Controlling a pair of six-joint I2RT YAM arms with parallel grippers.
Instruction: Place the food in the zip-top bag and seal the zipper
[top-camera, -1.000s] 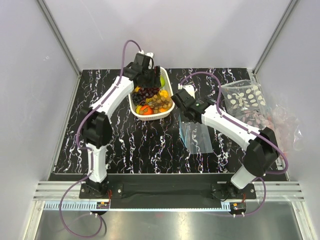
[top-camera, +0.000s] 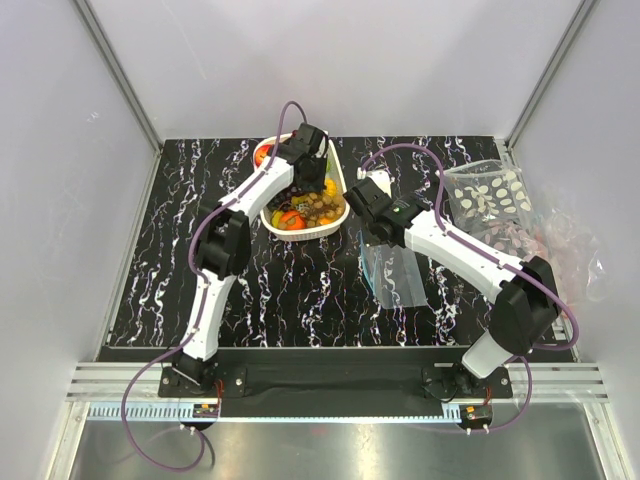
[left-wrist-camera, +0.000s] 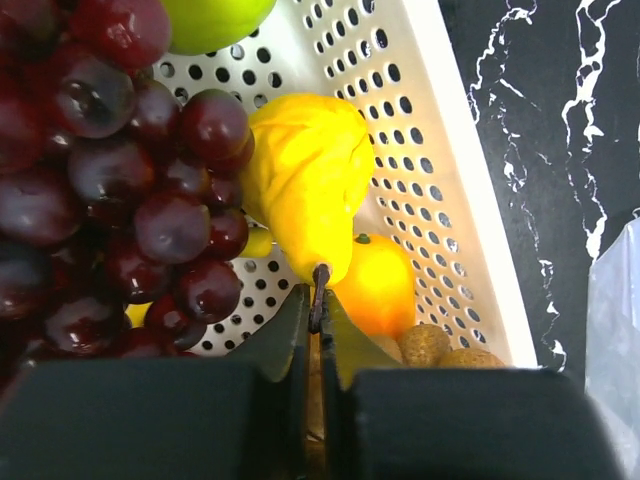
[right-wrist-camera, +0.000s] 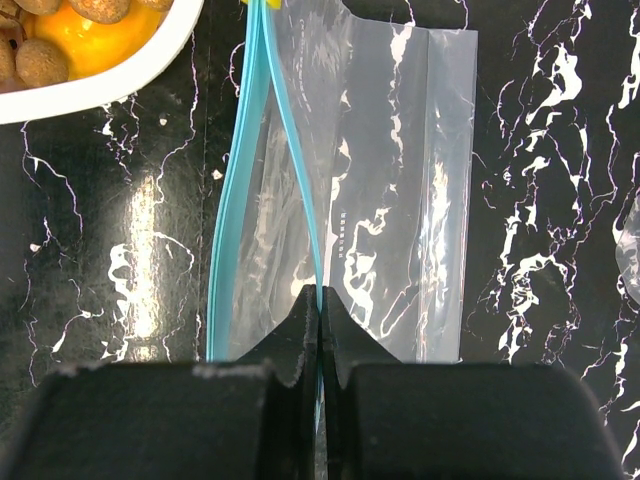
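A yellow pepper-like vegetable (left-wrist-camera: 308, 180) lies in the white basket (top-camera: 343, 200), its dark stem pointing at my left gripper. That gripper is shut, low inside the basket. The stem shows right at its fingertips, and I see nothing else between them. On the table to the basket's right lies the clear zip top bag (right-wrist-camera: 385, 200), with a blue zipper strip (right-wrist-camera: 240, 190) along its left side. My right gripper is shut on the bag's edge, where one thin blue strip runs between the fingers. The bag's mouth is spread apart; no food shows inside.
Dark red grapes (left-wrist-camera: 110, 170), a green fruit (left-wrist-camera: 215, 18), an orange fruit (left-wrist-camera: 380, 285) and brown round pieces (left-wrist-camera: 425, 345) crowd the basket. At the right rest clear bags holding pale slices (top-camera: 490, 195). Bare black marble table (top-camera: 300, 300) lies in front of the basket.
The left arm has swung slightly right and well down into the basket, from above the grapes and green fruit to the yellow vegetable. The right arm and the bag have hardly moved.
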